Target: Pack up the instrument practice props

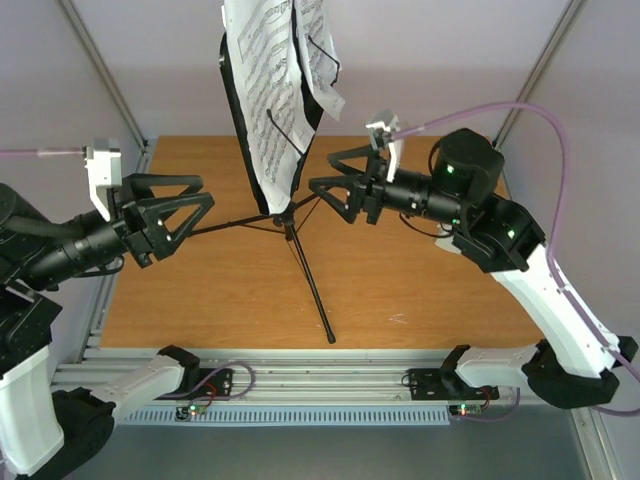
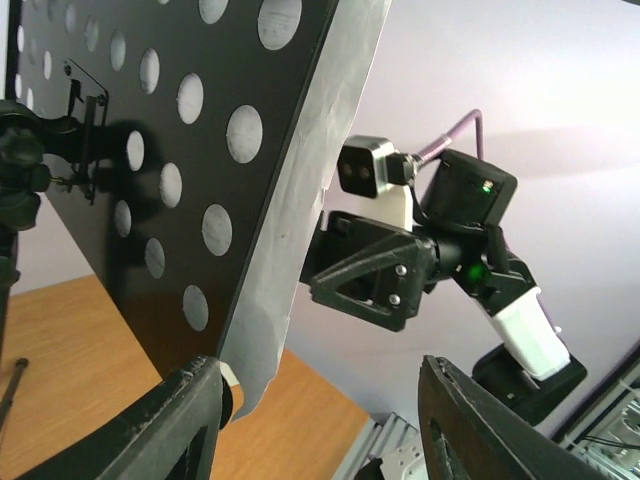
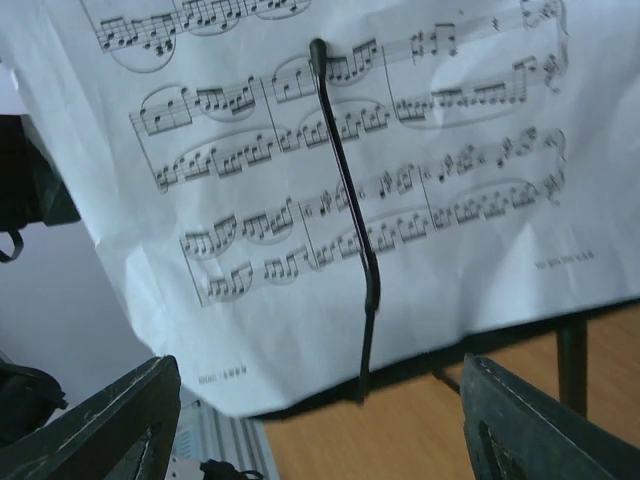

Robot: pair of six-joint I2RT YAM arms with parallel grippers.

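A music stand stands mid-table on a tripod [image 1: 312, 280] with legs spread. White sheet music [image 1: 262, 95] covers the front of its black desk; a thin black page holder [image 3: 345, 180] crosses the paper in the right wrist view. The back of the perforated desk [image 2: 175, 140] fills the upper left of the left wrist view. My left gripper [image 1: 206, 193] is part open to the left of the stand, nothing between its fingers. On the other side, my right gripper [image 1: 322, 172] is part open too and empty, facing the sheets in its wrist view.
Mostly hidden behind the right arm, a pale object [image 1: 448, 243] lies at the table's right. Bare wooden table [image 1: 430, 310] spreads around the tripod's feet. A metal rail [image 1: 330, 362] borders the front edge.
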